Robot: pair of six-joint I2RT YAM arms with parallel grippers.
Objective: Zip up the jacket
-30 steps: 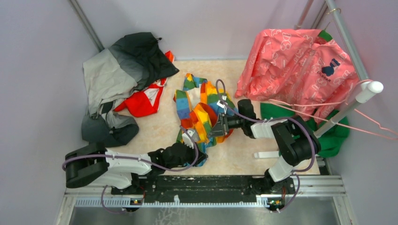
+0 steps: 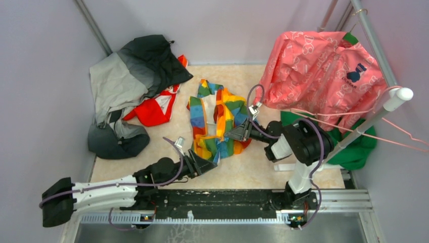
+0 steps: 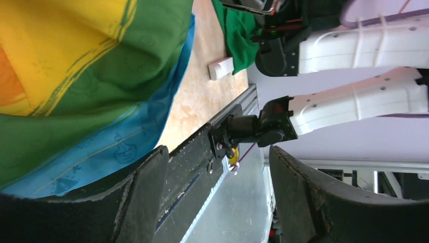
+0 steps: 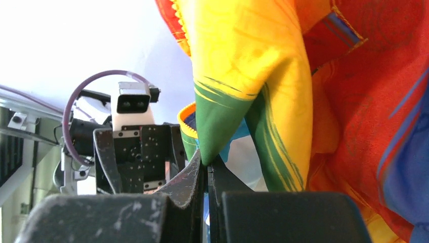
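Note:
The rainbow jacket (image 2: pixel 197 116) lies bunched in mid-table; its yellow-green fold (image 3: pixel 66 76) fills the left of the left wrist view. My left gripper (image 2: pixel 197 164) is at the jacket's lower left edge, its fingers apart with nothing visible between them in the left wrist view (image 3: pixel 217 164). My right gripper (image 2: pixel 232 132) is over the jacket's right part, shut, with the fingertips (image 4: pixel 195 172) meeting just below a hanging yellow-green fold (image 4: pixel 243 61). Whether any fabric is pinched there is unclear. The zipper pull cannot be made out.
Grey and red garments (image 2: pixel 121 81) lie at the left, a pink garment (image 2: pixel 313 71) at the back right over green cloth (image 2: pixel 354 152). A white rail (image 2: pixel 369 121) stands at the right. A small white bar (image 3: pixel 220 68) lies near the front right.
My left arm has moved left, away from the jacket's lower middle. My right arm has shifted right and turned, and the jacket's middle folds have changed shape.

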